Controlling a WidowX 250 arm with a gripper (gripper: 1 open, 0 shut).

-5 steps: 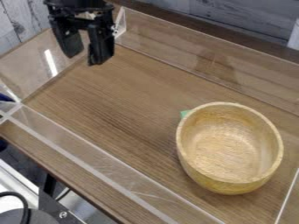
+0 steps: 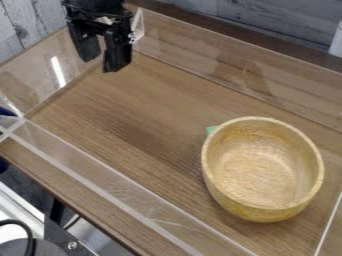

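My gripper [image 2: 102, 52] is at the upper left, a dark shape above the wooden surface [image 2: 134, 130], with its fingers pointing down and apart. I see nothing held between them. A pale wooden-coloured round bowl [image 2: 261, 165] stands at the lower right, empty as far as its visible inside shows. A small green item [image 2: 211, 131] peeks out at the bowl's upper left edge, mostly too small or hidden to identify.
Clear tape-like strips run along the left and lower left of the surface. Dark cables lie at the lower left corner. The middle and upper right of the surface are clear.
My gripper has shifted and turned slightly at the upper left over the last second. The bowl and the green item have not moved.
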